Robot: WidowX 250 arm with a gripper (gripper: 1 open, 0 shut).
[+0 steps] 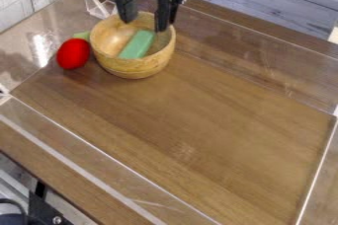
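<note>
My black gripper (145,10) hangs at the top centre, open, its two fingers over the back of a yellow bowl (132,64). A green oblong piece (136,44) lies inside the bowl, just below the fingers. A red tomato-like object (73,53) sits outside the bowl to its left, with a small bit of green behind it.
A clear plastic triangular piece (101,4) stands behind the bowl, partly hidden by the gripper. The wooden table (211,140) is clear to the right and in front. A pale wall edges the back and left.
</note>
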